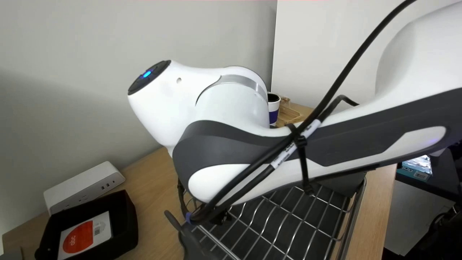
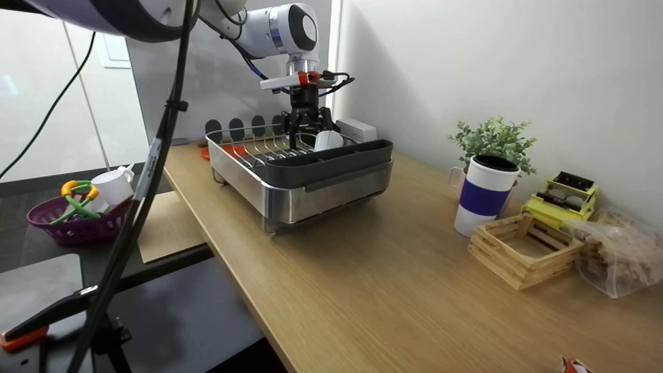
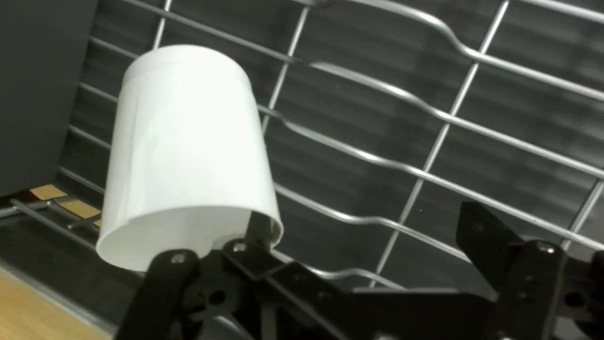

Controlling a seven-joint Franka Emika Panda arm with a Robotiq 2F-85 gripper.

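A white cup [image 3: 189, 136] lies on its side on the wire dish rack [image 3: 407, 221], its mouth facing my gripper. The fingers are wide apart. In the wrist view, the tip of the left finger [image 3: 258, 226] overlaps the cup's mouth, just inside the near rim. The other finger [image 3: 484, 243] stands well outside the cup, over bare wires. From the second exterior view, the gripper [image 2: 308, 131] reaches down into the rack beside the cup [image 2: 328, 140]. My arm hides the cup in the first exterior view.
A dark grey utensil holder [image 2: 329, 165] lines one side of the rack, close to the cup. Behind the rack sits a white power strip [image 1: 84, 186], with a black tray [image 1: 130, 216] nearby. Open tabletop [image 2: 373, 267] stretches toward the tumbler [image 2: 485, 196] and wooden crate [image 2: 525, 264].
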